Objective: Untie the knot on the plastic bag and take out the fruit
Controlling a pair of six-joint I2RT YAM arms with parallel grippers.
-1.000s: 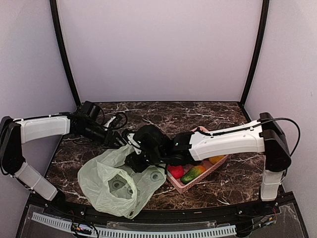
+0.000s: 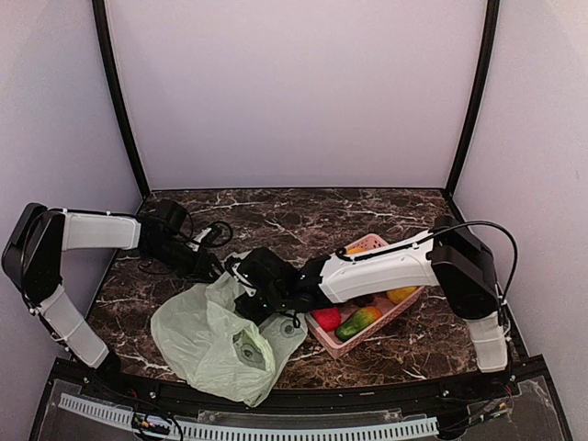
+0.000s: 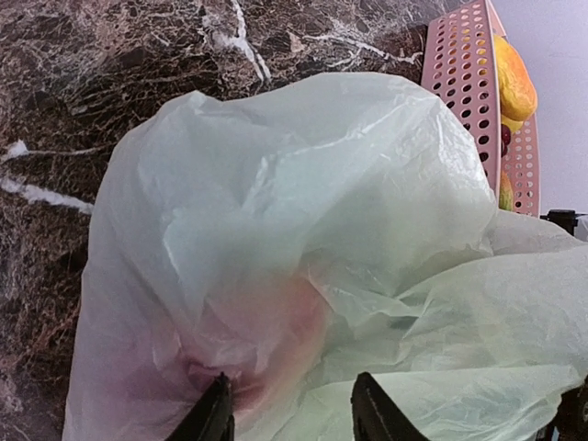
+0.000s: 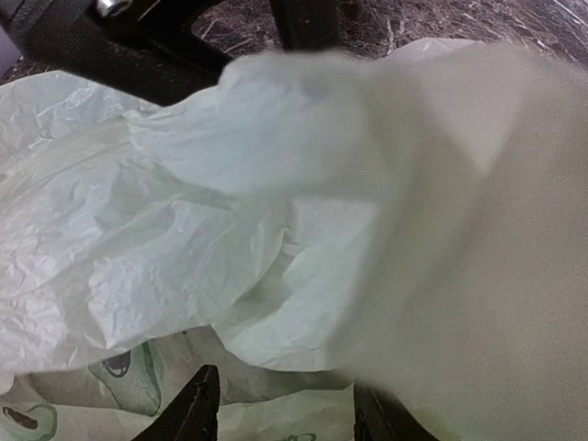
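Observation:
The pale green plastic bag (image 2: 188, 335) lies crumpled at the front left of the table, its mouth gaping toward the front. Through its film in the left wrist view a reddish shape (image 3: 285, 322) shows inside. My left gripper is over the bag, fingers apart, with film behind the gap. From the right, my right gripper reaches to the bag's upper side; its fingers stand apart and loose film (image 4: 266, 276) fills much of that view. Whether either touches the film is hard to tell.
A pink basket (image 2: 339, 348) stands right of the bag under my right arm, holding a red fruit (image 2: 326, 318), a green-orange fruit (image 2: 358, 322) and yellow ones. Both grippers are close together. Bare marble table (image 2: 303, 204) lies behind.
My left gripper has shifted slightly toward the front, and the right arm has moved left. The bag's film has crumpled and its opening has narrowed and shifted right.

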